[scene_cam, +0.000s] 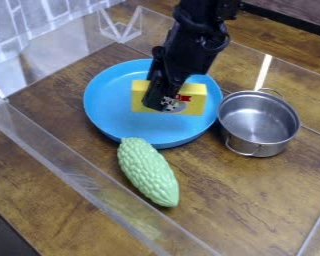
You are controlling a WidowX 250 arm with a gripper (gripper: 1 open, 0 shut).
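Observation:
My black gripper [168, 92] reaches down from the top centre, shut on a yellow box [190, 98] with a dark, red-marked label. The box is held over a blue plate [116, 120], and part of it is hidden behind the fingers. In front of the plate lies a pale green knobbly vegetable toy [149, 174].
A steel pot [256, 125] with a handle stands to the right of the plate on the wooden table [69, 210]. Clear plastic walls run along the left and front. Bare wood shows at lower right.

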